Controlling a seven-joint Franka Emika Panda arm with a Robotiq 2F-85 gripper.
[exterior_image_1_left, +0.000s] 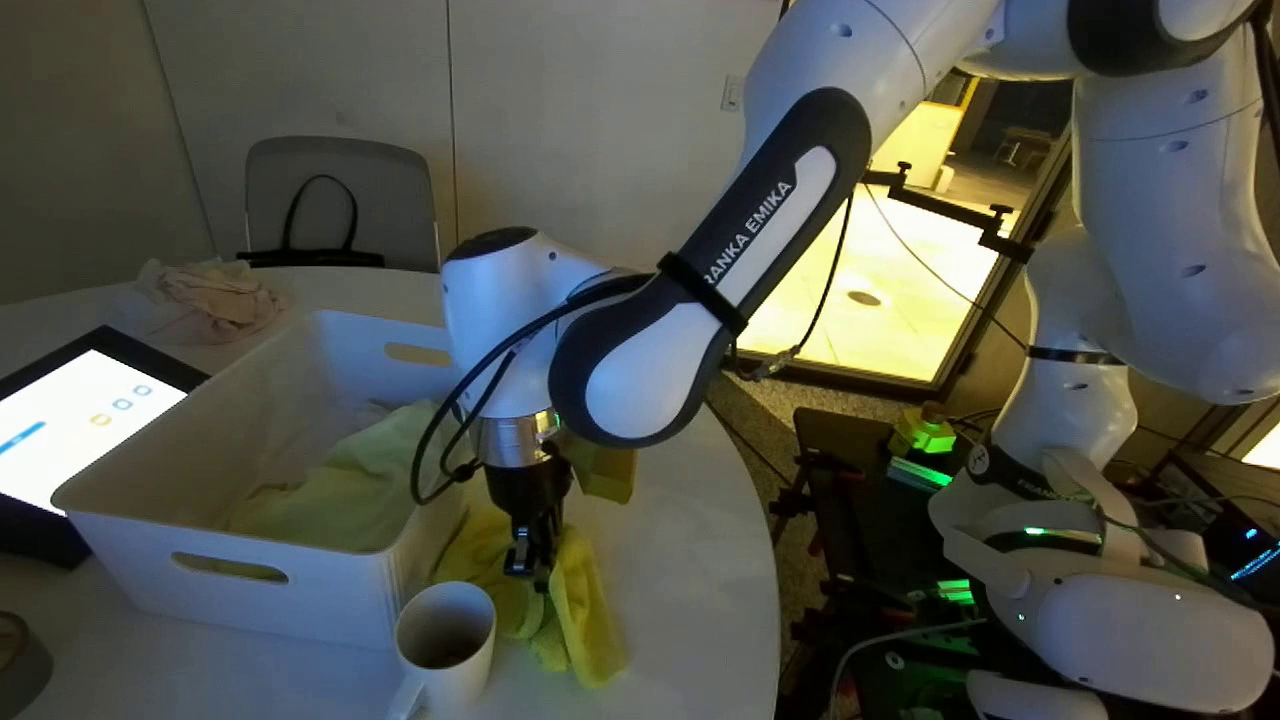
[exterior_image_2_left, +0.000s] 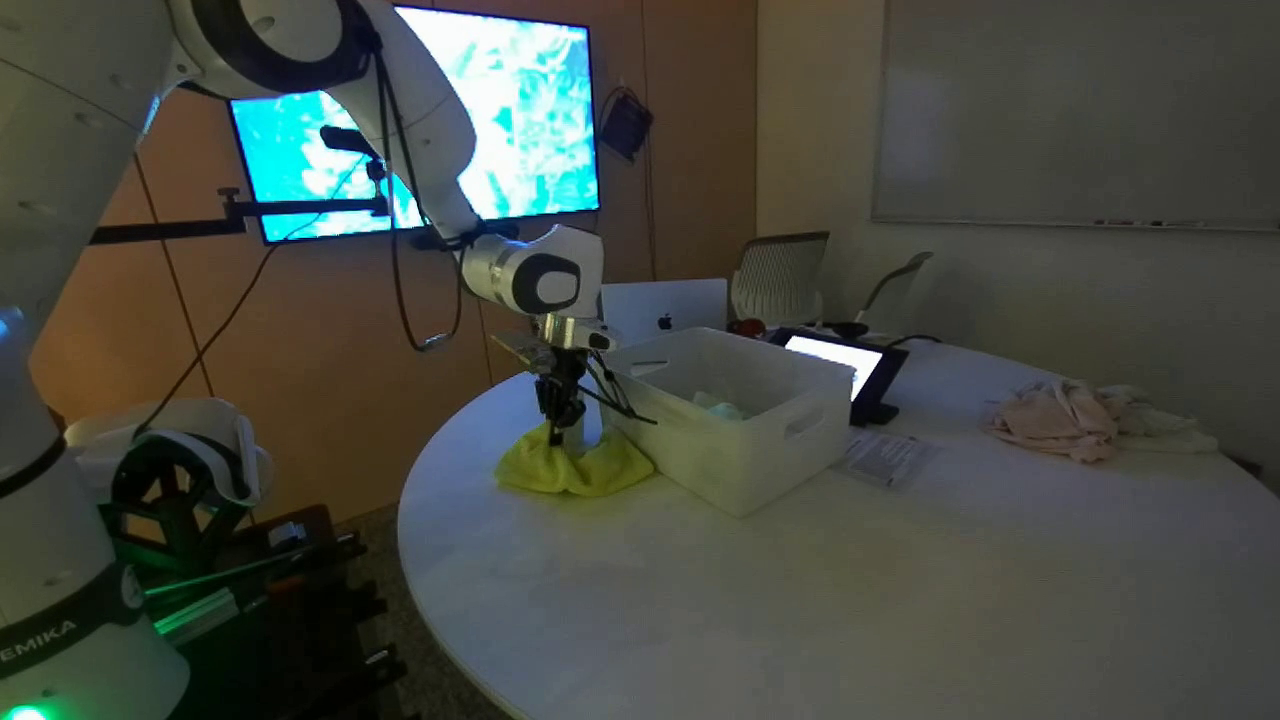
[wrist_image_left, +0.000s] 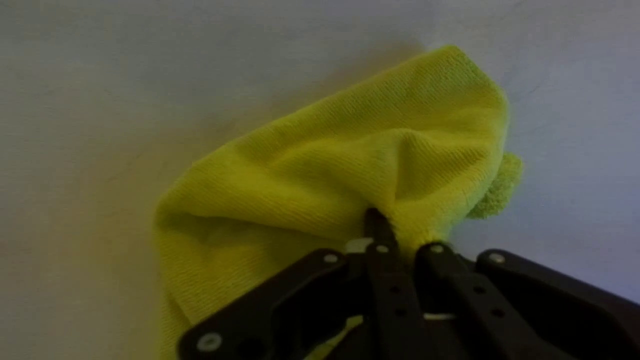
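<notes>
A crumpled yellow cloth (exterior_image_2_left: 576, 468) rests on the white table beside the bin. My gripper (exterior_image_1_left: 531, 574) points down over it, and in the wrist view the black fingers (wrist_image_left: 384, 264) are shut with a bunched fold of the cloth (wrist_image_left: 336, 174) between them. The pinched part is drawn up toward the fingertips, while much of the cloth appears to lie on the tabletop. In the second exterior view the gripper (exterior_image_2_left: 561, 426) meets the cloth's top. A white bin (exterior_image_1_left: 288, 588) stands right beside it, with a pale greenish cloth (exterior_image_1_left: 348, 480) inside.
A white mug (exterior_image_1_left: 446, 648) stands close to the yellow cloth and the bin's corner. Behind the bin is a lit tablet (exterior_image_1_left: 90, 408); a pinkish cloth (exterior_image_2_left: 1062, 420) lies farther off. The near tabletop (exterior_image_2_left: 840, 600) in the second exterior view is clear.
</notes>
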